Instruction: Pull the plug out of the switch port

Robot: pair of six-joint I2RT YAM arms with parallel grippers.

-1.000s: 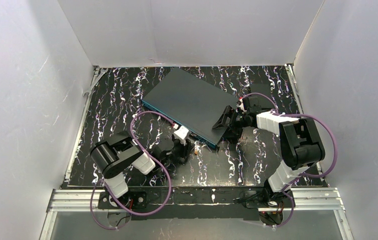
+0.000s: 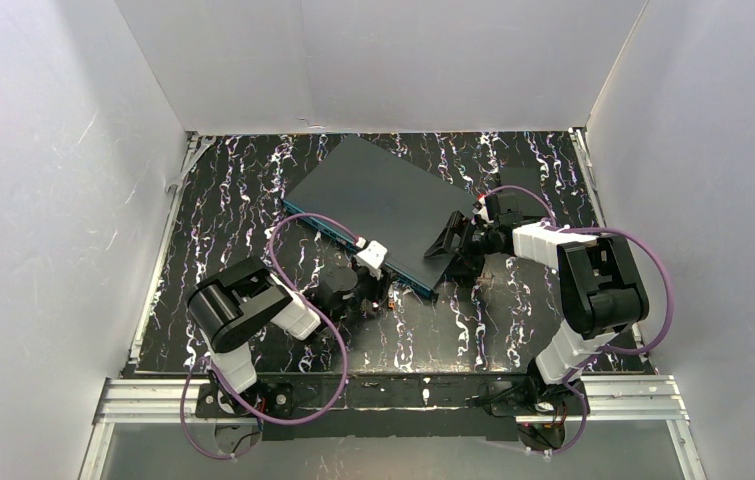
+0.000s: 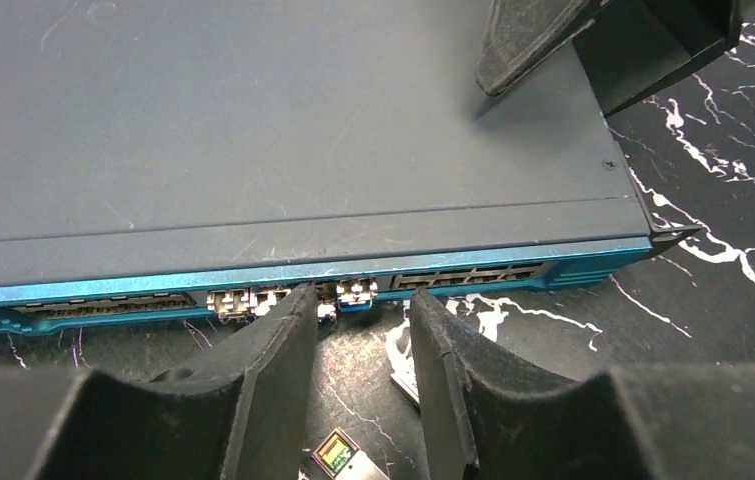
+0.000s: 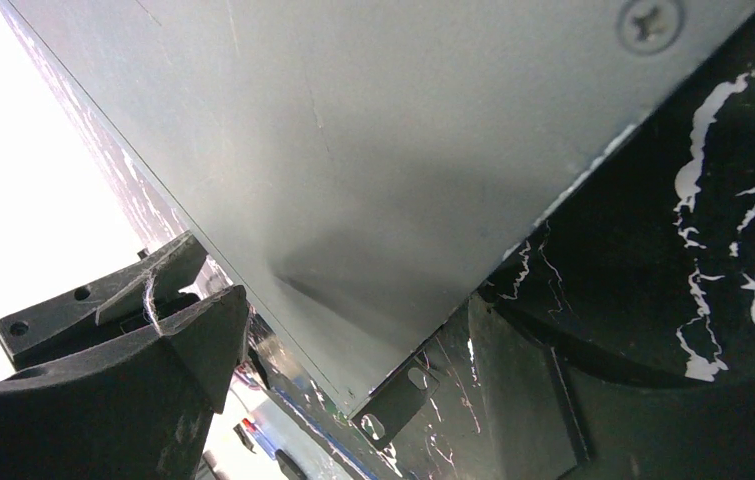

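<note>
The dark grey switch [image 2: 383,205] lies at an angle on the table, its blue port side [image 3: 513,262] facing the left arm. In the left wrist view, a metal plug with a blue latch [image 3: 357,293] sits in that side, and more metal pieces [image 3: 236,303] show to its left. My left gripper stands open, the plug visible in the gap between its fingertips; whether they flank it or stop short, I cannot tell. At the switch's right corner, my right gripper is open, one finger on either side of the corner as seen from its wrist.
A loose metal module [image 3: 351,457] lies on the table below the left fingers. Behind the left gripper's right finger, a pale piece [image 3: 405,385] is partly hidden. Purple cables [image 2: 341,365] loop beside both arms. The marbled table [image 2: 238,185] is otherwise clear left of the switch.
My left gripper has shifted slightly to the right and toward the switch's port side. The right arm and the switch have stayed put.
</note>
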